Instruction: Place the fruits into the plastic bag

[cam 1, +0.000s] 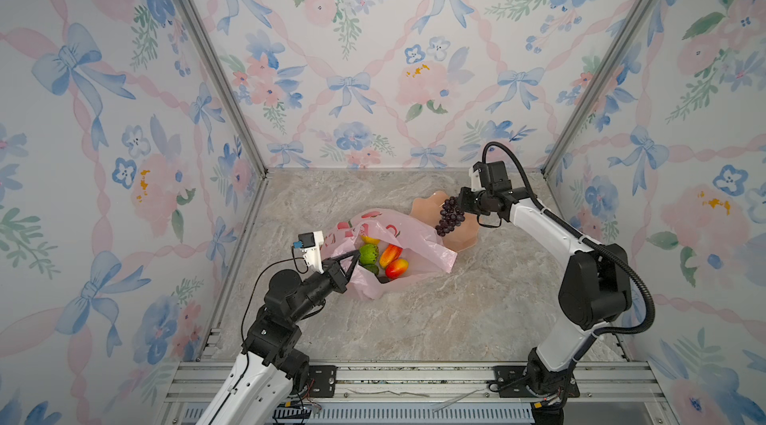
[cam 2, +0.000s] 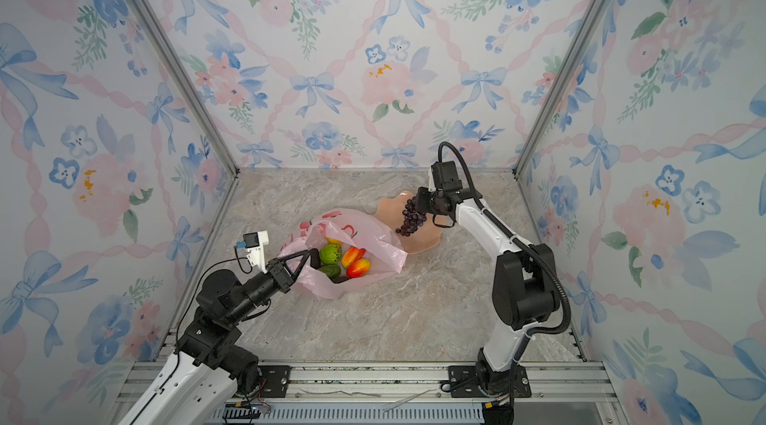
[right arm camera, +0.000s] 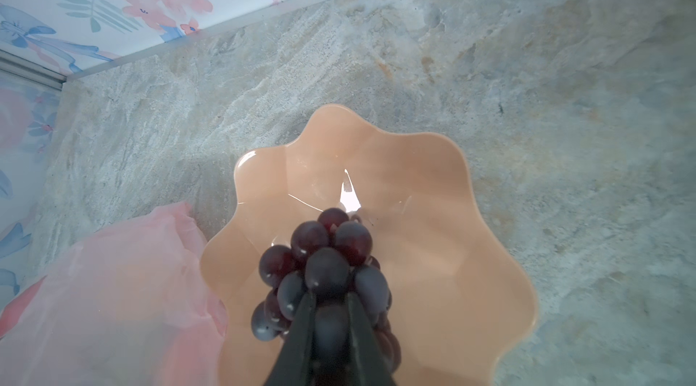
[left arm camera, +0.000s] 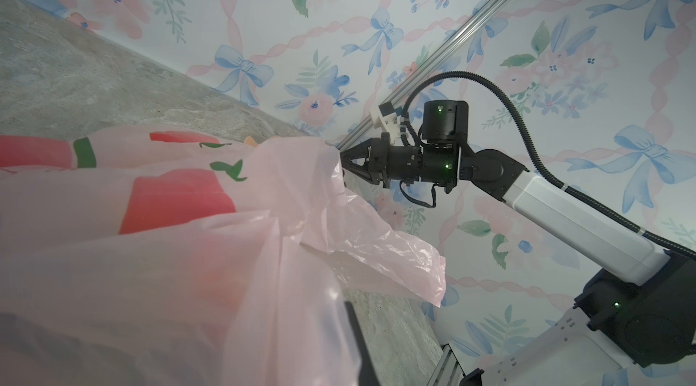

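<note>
The pink plastic bag (cam 1: 427,257) lies open holding several fruits, among them a green one (cam 2: 331,254) and red-yellow ones (cam 2: 358,267). A dark grape bunch (right arm camera: 327,270) hangs over the peach scalloped bowl (right arm camera: 493,277), gripped by my right gripper. My left gripper (cam 1: 356,253) is shut at the bag's left rim; in the left wrist view pink plastic (left arm camera: 166,255) covers most of it, so whether it pinches the film is unclear.
Marble tabletop (cam 1: 478,305) is bare in front and at the back. Patterned walls close in at the back and both sides; the bag touches or nearly touches the bowl.
</note>
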